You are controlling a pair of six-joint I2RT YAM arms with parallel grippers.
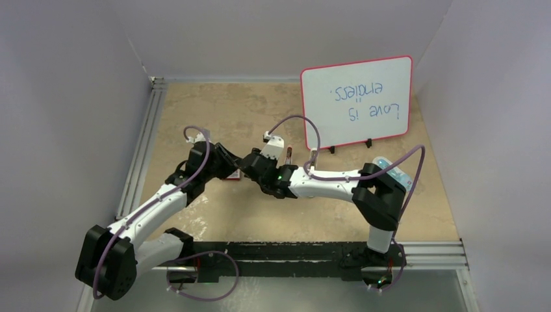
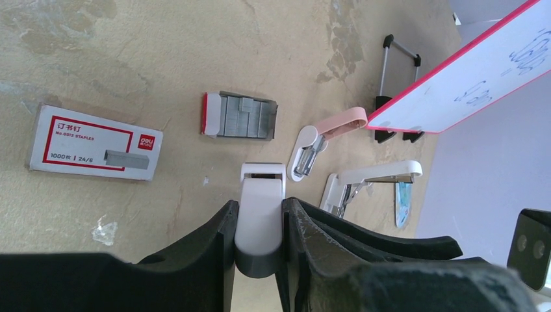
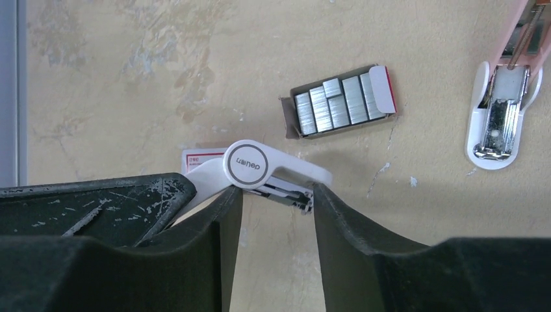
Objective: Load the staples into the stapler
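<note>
My left gripper is shut on a white stapler point(image 2: 261, 201) with a dark end, held above the table. In the right wrist view the same stapler point(image 3: 289, 166) slants across from the left gripper's finger point(image 3: 149, 201), a metal staple channel showing under its upper arm. My right gripper is open, fingers apart on either side of the stapler's front end; whether they touch it I cannot tell. Behind it lies an open staple box point(image 3: 364, 97) filled with several silver strips. The two grippers nearly meet in the top view.
A closed staple box point(image 2: 94, 143) lies flat on the table. A pink stapler point(image 2: 341, 123) and another white stapler point(image 2: 377, 174) stand near the whiteboard point(image 1: 357, 101). A blue-and-white item point(image 1: 393, 170) lies at the right. The table's front is mostly clear.
</note>
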